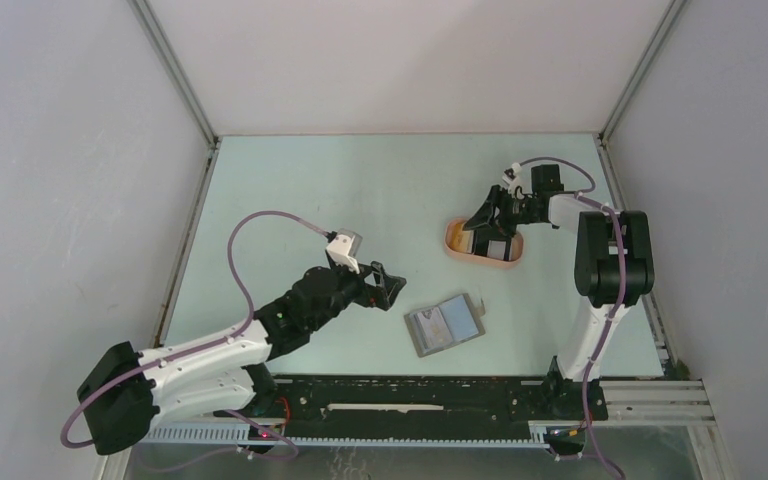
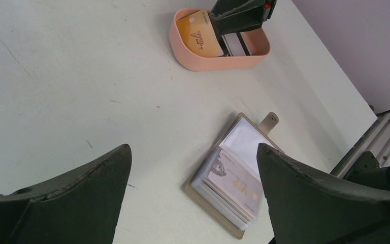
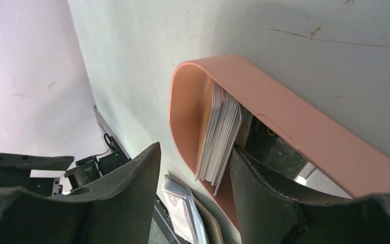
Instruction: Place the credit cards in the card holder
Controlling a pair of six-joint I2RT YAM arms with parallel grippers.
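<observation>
A pink oval tray (image 2: 193, 63) (image 3: 315, 122) holds a stack of cards (image 3: 216, 137), a gold card (image 2: 198, 35) facing out at one end. My right gripper (image 1: 490, 215) is down at that tray, fingers parted around the stack's end; one finger touches or nearly touches the cards. The grey card holder (image 1: 445, 325) lies nearer the front edge, with cards (image 2: 233, 185) on its lower part and a pale panel above them. My left gripper (image 1: 382, 290) is open above the table, left of the holder, with nothing between its fingers.
The back and left of the white table (image 1: 310, 190) are clear. Walls border it at the back and sides, with a dark rail (image 1: 430, 390) along the front edge.
</observation>
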